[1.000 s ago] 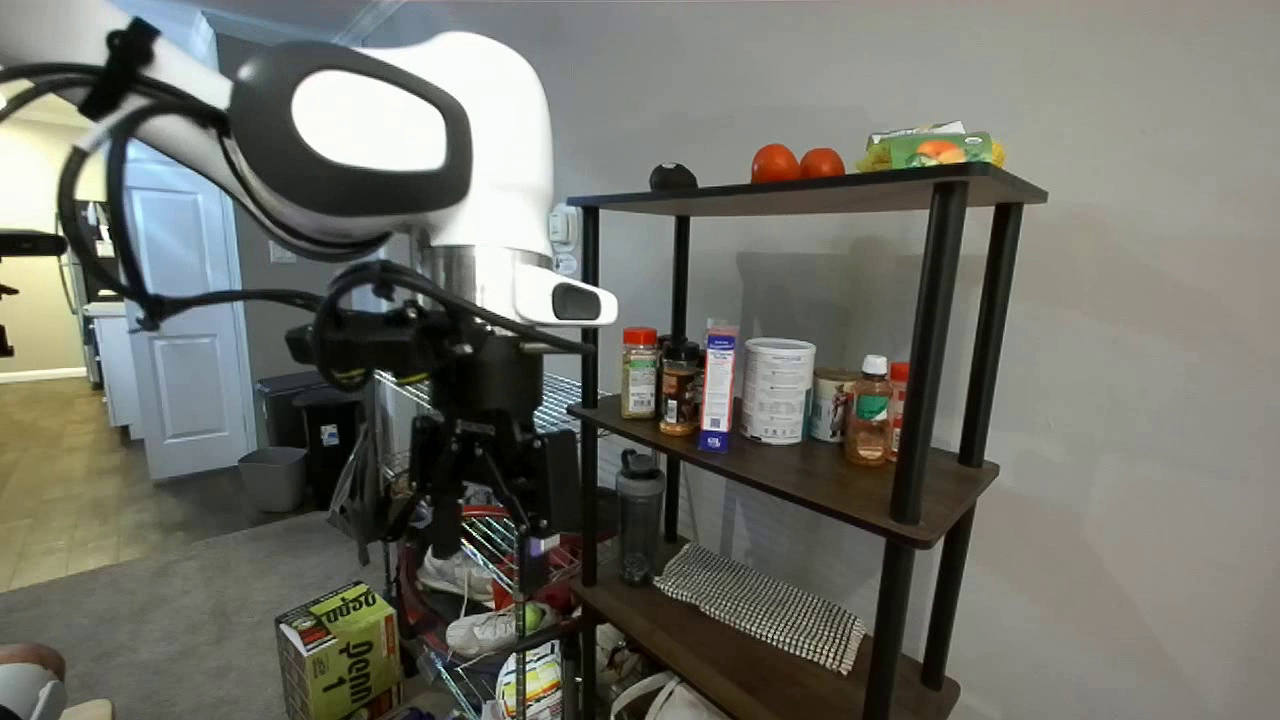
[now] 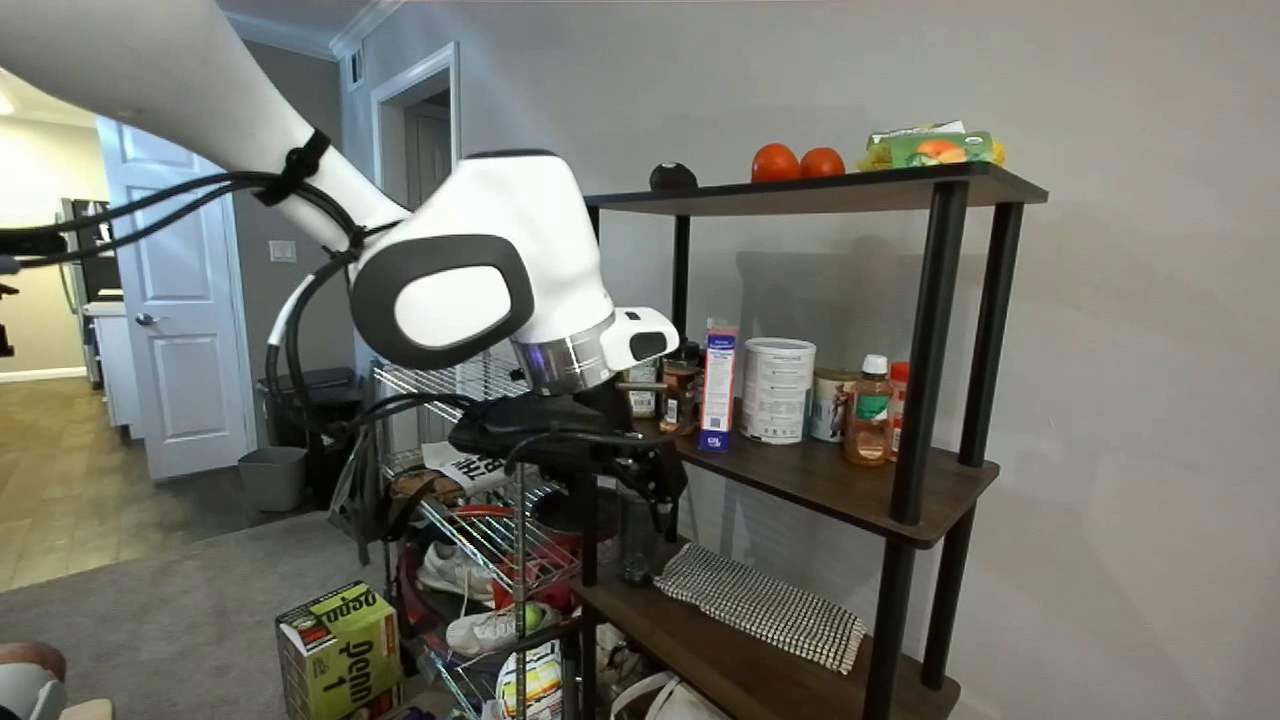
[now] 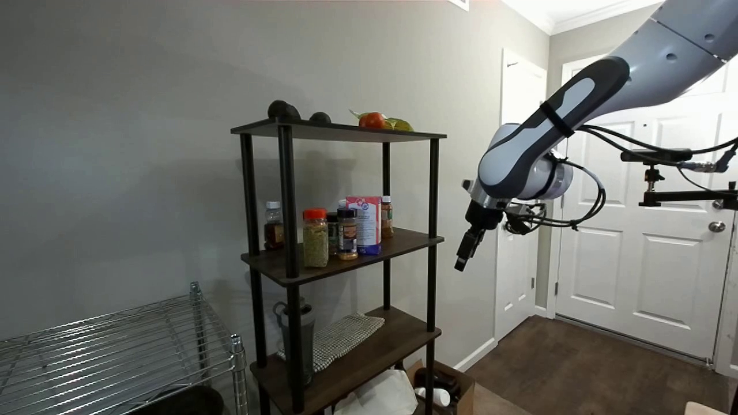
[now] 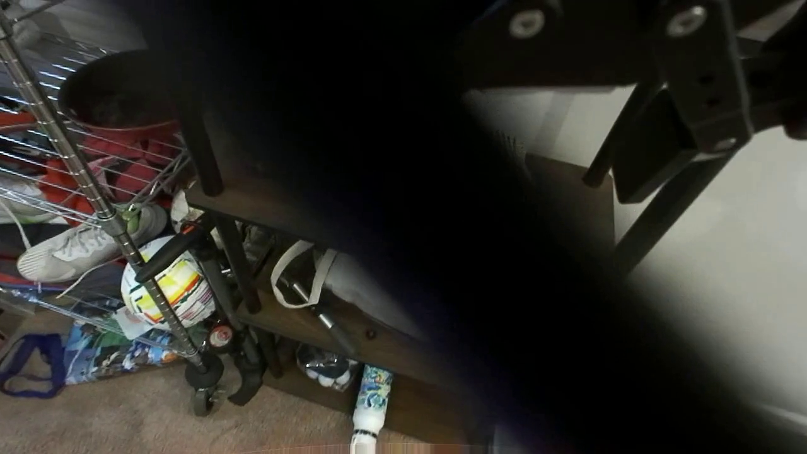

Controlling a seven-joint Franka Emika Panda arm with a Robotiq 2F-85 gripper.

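My gripper point(image 3: 462, 263) hangs in the air in front of the shelf unit, tilted downward, with nothing seen between its fingers; it is open. In the first exterior view its dark fingers point(image 2: 660, 474) overlap the shelf's left post and partly cover the grey shaker bottle point(image 2: 638, 534). The middle shelf point(image 2: 816, 486) holds a blue-and-white box point(image 2: 717, 390), a white canister point(image 2: 777, 390), a honey-coloured bottle point(image 2: 867, 414) and spice jars, including a red-capped one point(image 3: 315, 238). A checkered cloth point(image 2: 762, 604) lies on the shelf below. A dark blur hides much of the wrist view.
On the top shelf point(image 2: 840, 188) sit tomatoes point(image 2: 775, 163), a dark round item point(image 2: 673, 176) and a green package point(image 2: 933, 149). A wire rack point(image 2: 498, 540) with shoes stands left of the unit, beside a Penn box point(image 2: 339, 654).
In the first exterior view my arm has swung right towards the shelf, and the gripper has turned from hanging down to slanting rightward. The shelf items look unmoved.
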